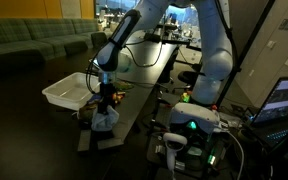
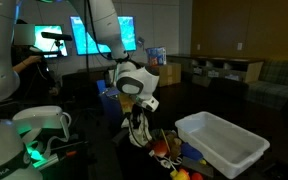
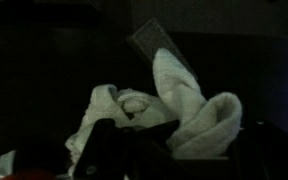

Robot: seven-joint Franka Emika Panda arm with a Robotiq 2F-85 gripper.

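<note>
A crumpled white cloth (image 1: 104, 119) hangs from my gripper (image 1: 106, 104) over the near part of the dark table. The gripper is shut on it. In the wrist view the cloth (image 3: 196, 112) bunches up around the dark fingers, with one fold standing upright; the fingertips themselves are largely covered. From the second exterior side, the cloth (image 2: 138, 136) shows below the arm's white wrist, left of a group of colourful items. Whether its lower edge touches the surface is hard to tell.
A white rectangular bin (image 2: 221, 143), looking empty, stands beside the cloth. Several small coloured objects (image 2: 168, 150) lie between the bin and the gripper. In front of the cloth are two flat grey pieces (image 1: 109, 143). The table's left part is clear.
</note>
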